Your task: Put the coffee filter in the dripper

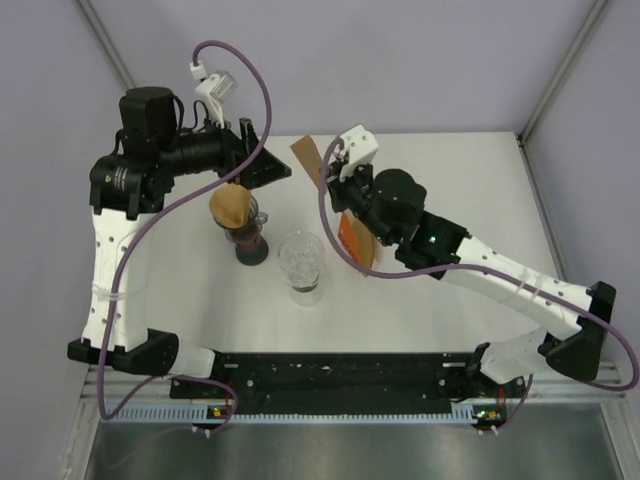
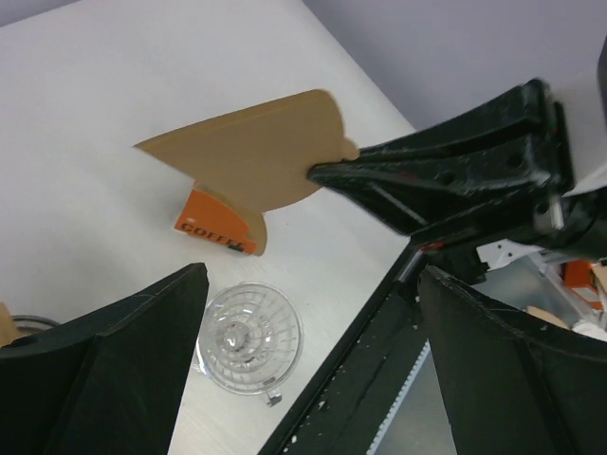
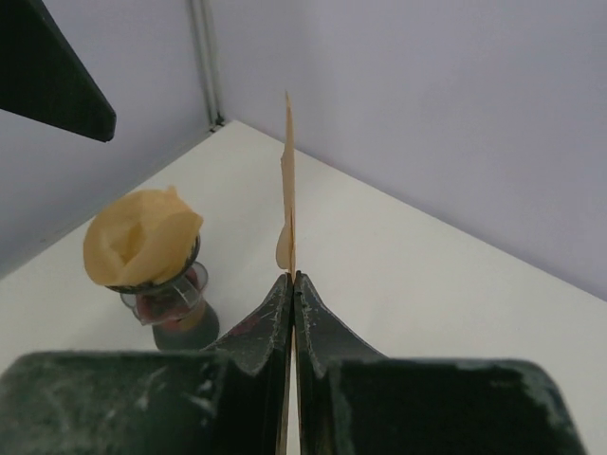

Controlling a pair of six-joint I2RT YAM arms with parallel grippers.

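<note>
My right gripper is shut on a flat paper filter, held upright between the two arms, also seen in the left wrist view [image 2: 247, 147]. My left gripper [image 1: 262, 152] hangs open above and right of the dripper, nothing between its fingers. The dripper [image 3: 156, 303] stands on the left with a crumpled filter [image 1: 230, 204] in its top. An orange coffee filter pack [image 1: 350, 238] stands right of centre behind the right arm.
A clear plastic vessel [image 1: 301, 262] stands front centre, right of the dripper. The table's back and right areas [image 1: 470, 170] are otherwise clear; walls bound the sides and back.
</note>
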